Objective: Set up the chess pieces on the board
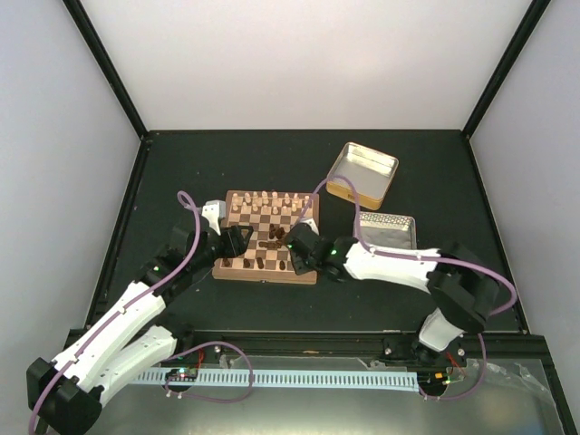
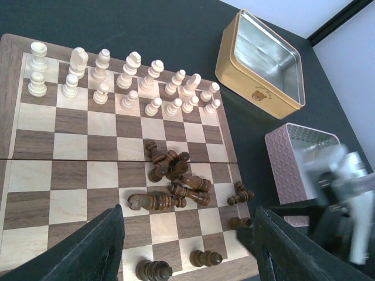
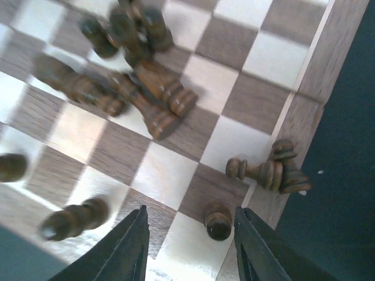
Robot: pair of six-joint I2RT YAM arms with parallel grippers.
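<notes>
On the wooden chessboard (image 1: 272, 237), the white pieces (image 2: 129, 73) stand in two rows along the far side. Several dark pieces (image 2: 173, 181) lie in a heap around the middle. My right gripper is open above the near right corner, with nothing held. An upright dark pawn (image 3: 218, 221) shows between its fingers, closer to the right one. Just beyond, two dark pawns lie on their sides at the board's edge. Open and empty, my left gripper hovers over the board's near half, other dark pieces (image 2: 153, 270) standing below it.
A gold-rimmed tin (image 1: 388, 186) lies behind the board to the right. Nearer, a perforated metal tin (image 1: 385, 220) sits beside the right arm. My right gripper intrudes at the right of the left wrist view. Black table (image 1: 217, 163) behind the board is otherwise clear.
</notes>
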